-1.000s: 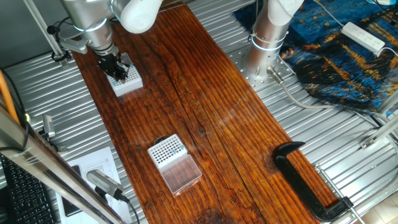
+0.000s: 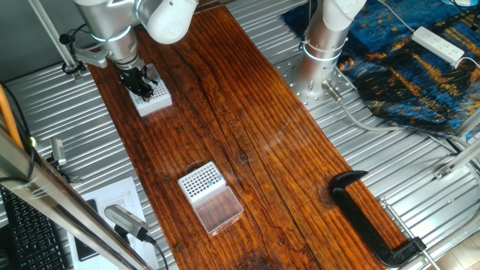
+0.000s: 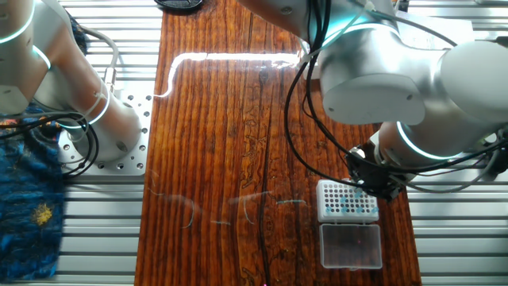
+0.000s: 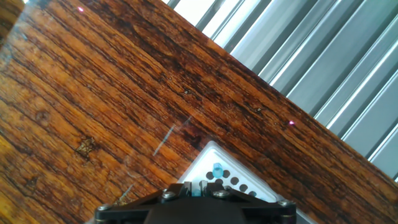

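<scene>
A white tube rack (image 2: pixel 152 100) sits at the far-left end of the wooden table, with my gripper (image 2: pixel 145 91) low over its holes. From the other side, the same rack (image 3: pixel 347 201) shows several pale blue tubes and a clear lid (image 3: pixel 351 245) lying open beside it. In the wrist view, my gripper covers much of the rack (image 4: pixel 211 163); one blue tube (image 4: pixel 217 170) stands near its corner. The fingertips are close together, and a bit of blue shows at them. Whether it is gripped or lies below is unclear.
A second white rack (image 2: pixel 201 182) with a clear open lid (image 2: pixel 218 208) lies nearer the middle. A black clamp (image 2: pixel 367 217) grips the right table edge. My arm's base (image 2: pixel 313 73) stands beside the table. Bare wood lies between the racks.
</scene>
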